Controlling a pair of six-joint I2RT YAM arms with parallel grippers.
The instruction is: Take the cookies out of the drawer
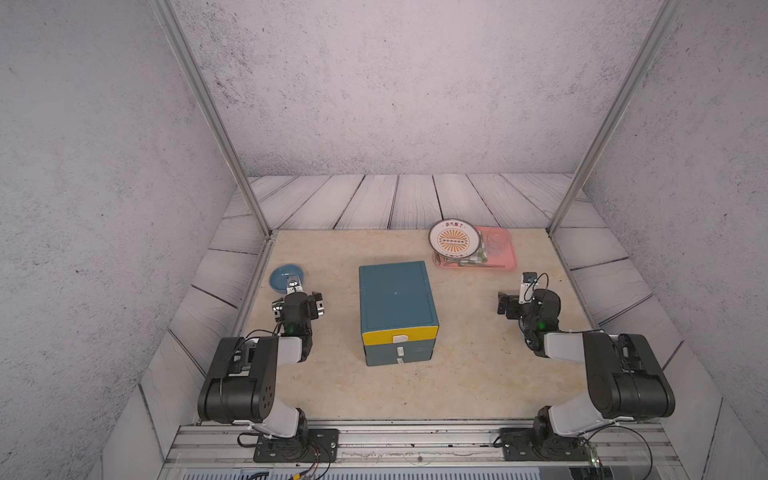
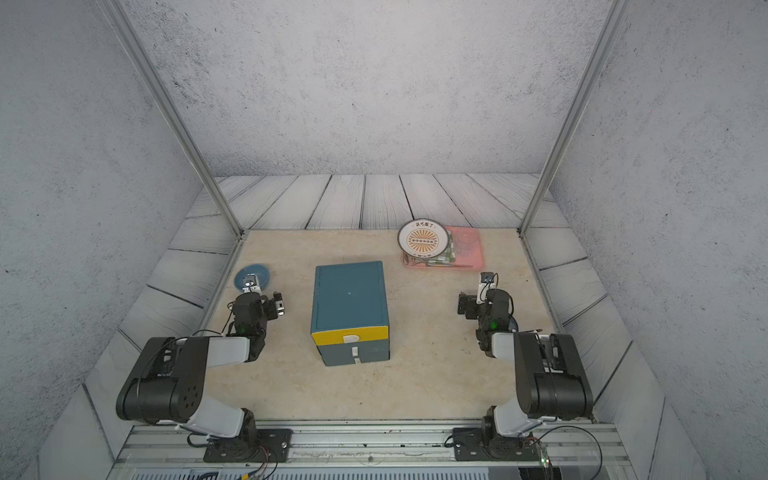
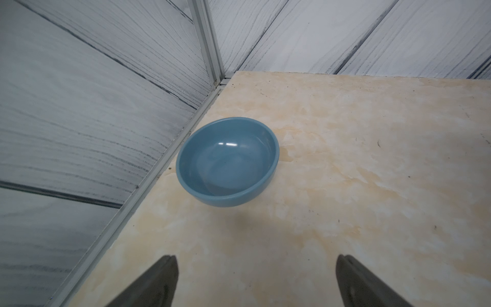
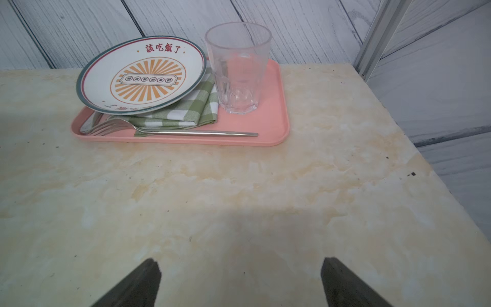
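Observation:
A blue drawer cabinet [image 1: 396, 296] stands mid-table, its yellow top drawer [image 1: 381, 336] closed, with a grey-blue drawer front [image 1: 400, 353] below it. No cookies are visible in any view. To the cabinet's left, my left gripper hangs open above the table, its fingers [image 3: 158, 281] wide apart and nothing between them. On the other side, well clear of the cabinet, my right gripper is open too, with only bare table showing between its fingers.
A blue bowl [image 3: 230, 161] sits by the left edge, just beyond my left gripper. At the back right a pink tray [image 4: 271, 122] carries a patterned plate [image 4: 145, 76], a folded checked cloth [image 4: 197, 107], a clear glass [image 4: 240, 76] and a fork [image 4: 179, 132]. Bare table surrounds the cabinet.

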